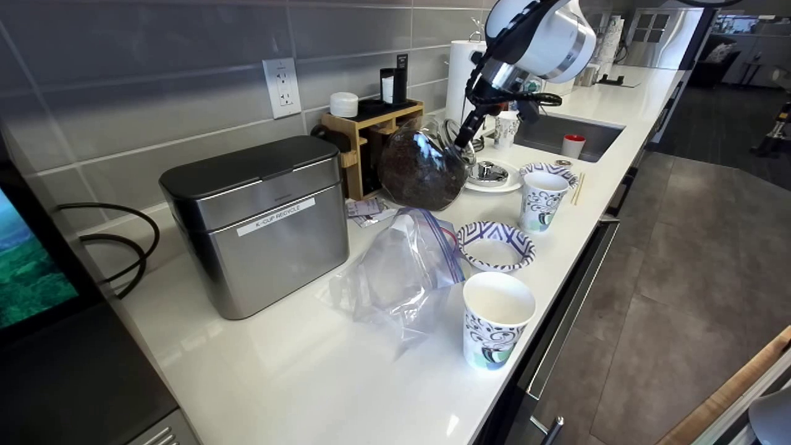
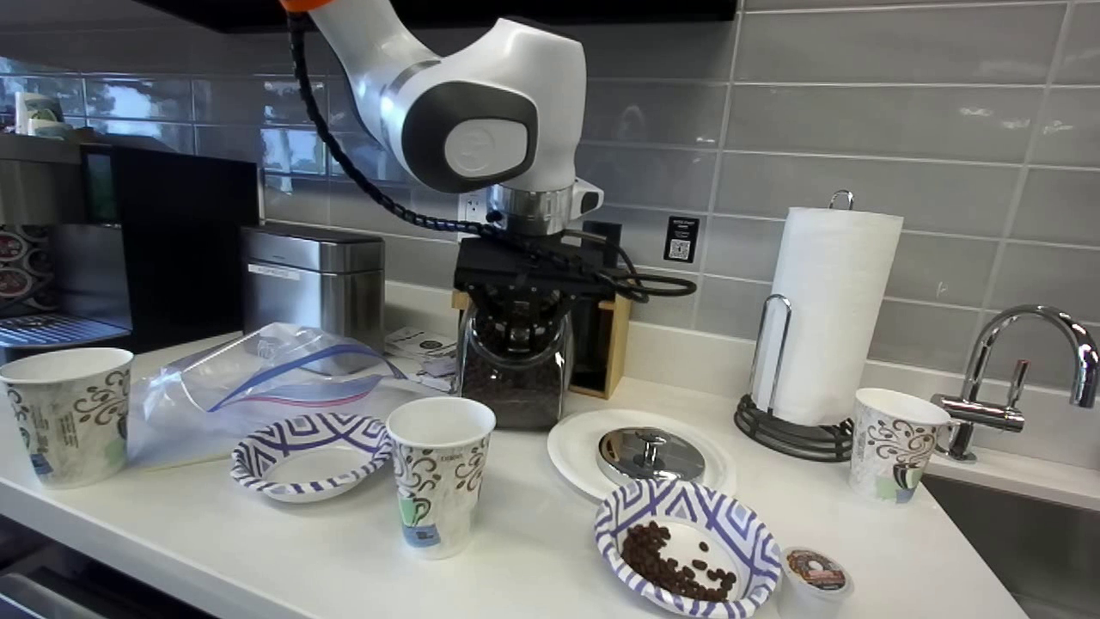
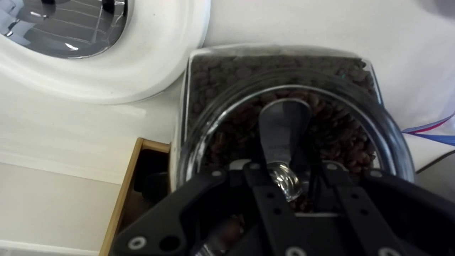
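My gripper reaches down into the wide mouth of a glass jar (image 3: 379,98) of coffee beans (image 3: 243,68). Between its fingers, in the wrist view, is what looks like a shiny metal scoop (image 3: 283,123); its lower part is hidden by the fingers and the beans. The second exterior view shows the gripper (image 2: 518,320) above the jar (image 2: 516,392), fingers inside the opening. From the side, the jar (image 1: 422,167) appears tilted on the counter, with the gripper (image 1: 465,137) at its mouth.
The jar's lid (image 2: 651,454) rests on a white plate (image 2: 572,444). Nearby stand a patterned bowl (image 2: 758,542) with a few beans, an empty bowl (image 2: 309,485), paper cups (image 2: 441,505) and a plastic bag (image 2: 258,382). A wooden organizer (image 1: 352,170) stands close behind the jar.
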